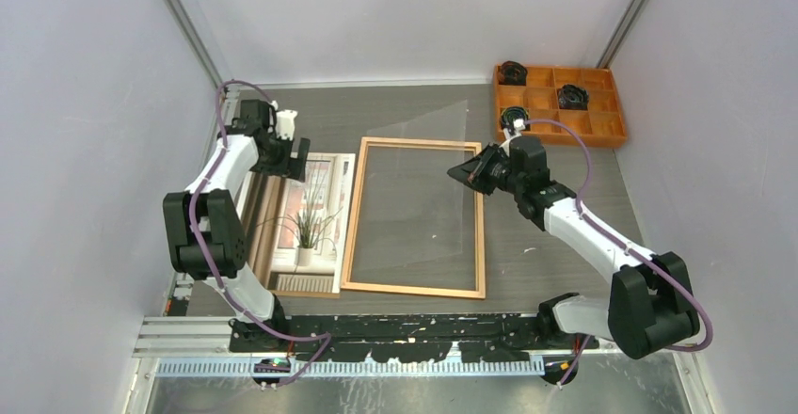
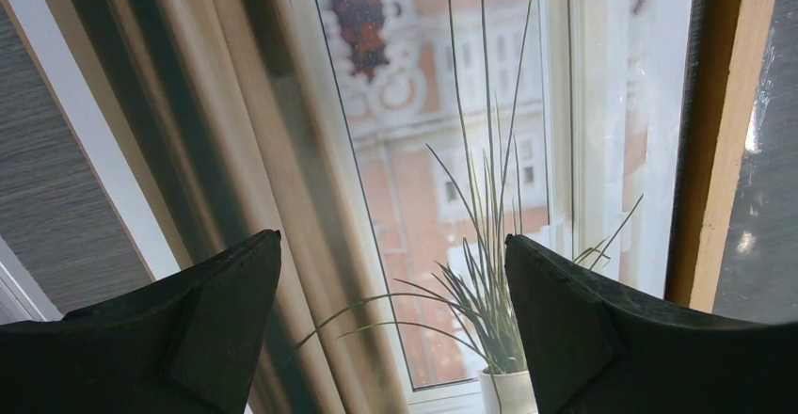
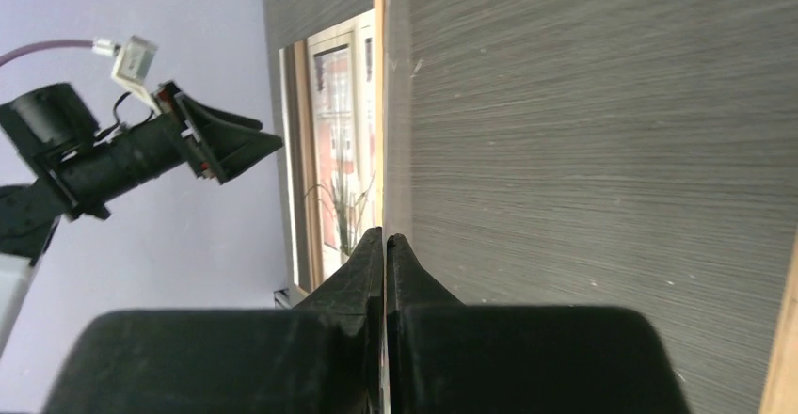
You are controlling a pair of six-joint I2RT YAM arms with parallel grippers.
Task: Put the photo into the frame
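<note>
The wooden frame (image 1: 481,245) lies flat mid-table. Left of it is the photo (image 1: 320,226), a window scene with curtains and a potted plant, close beside the frame's left side. A clear sheet (image 1: 414,188) stands tilted over the frame, its upper corner beyond the far side. My right gripper (image 1: 452,174) is shut on the sheet's edge; from the right wrist the sheet (image 3: 399,103) appears nearly edge-on, running into the fingertips. Above the photo's far part, my left gripper (image 1: 299,160) is open; only the photo (image 2: 433,151) shows below and between its fingers.
An orange compartment box (image 1: 593,132) with dark coiled items stands at the back right. Right of the frame the grey table (image 1: 527,254) is mostly bare. A light rail (image 1: 376,368) runs along the front.
</note>
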